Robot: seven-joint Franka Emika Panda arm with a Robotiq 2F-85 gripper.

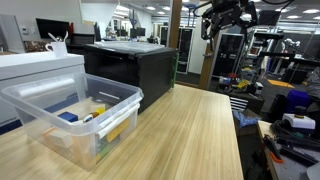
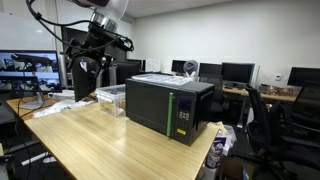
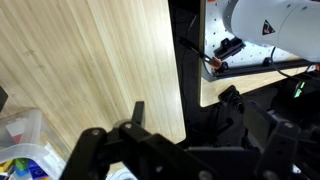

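Observation:
My gripper hangs high above the table with its two dark fingers (image 3: 137, 117) spread apart. Only bare wood and the dark floor past the table edge show between them in the wrist view. A clear plastic bin (image 1: 75, 115) stands at the near left of the table in exterior view 1. Inside it lie small things, among them a blue piece (image 1: 67, 117). In the wrist view only a corner of the bin (image 3: 42, 152) shows, at lower left, well away from the fingers.
A black microwave (image 2: 160, 106) with papers on top stands at the back of the wooden table (image 1: 185, 135). The table's middle is clear. Past its edge are office chairs (image 2: 275, 125) and floor clutter.

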